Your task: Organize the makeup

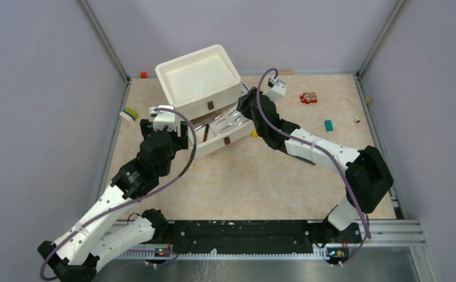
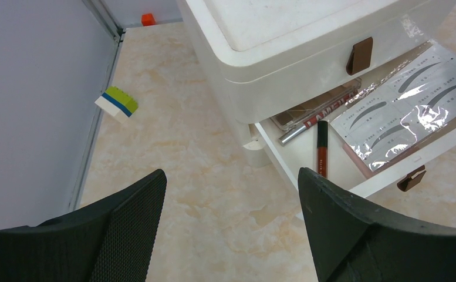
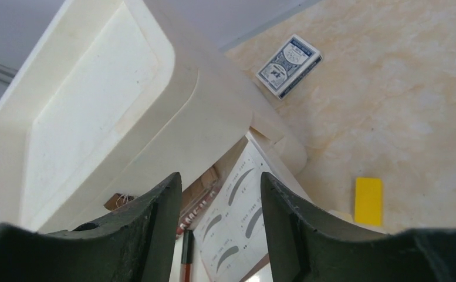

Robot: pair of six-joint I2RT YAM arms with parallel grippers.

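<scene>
A white organizer (image 1: 197, 76) has its lower drawer (image 1: 213, 145) pulled out. Inside lie a clear-covered eyebrow stencil sheet (image 2: 407, 111), a silver-and-red pencil (image 2: 293, 132), a dark-capped pencil (image 2: 322, 150) and a brown clear case (image 2: 287, 116). My left gripper is open beside the drawer's left end, empty. My right gripper is above the drawer's right part, its fingers apart over the stencil sheet, which rests in the drawer; nothing shows held between them.
A card box (image 3: 289, 66) and yellow block (image 3: 367, 201) lie right of the organizer. A red toy (image 1: 308, 97), teal block (image 1: 328, 125) and sponge-like block (image 1: 129, 114) sit farther out. The front tabletop is clear.
</scene>
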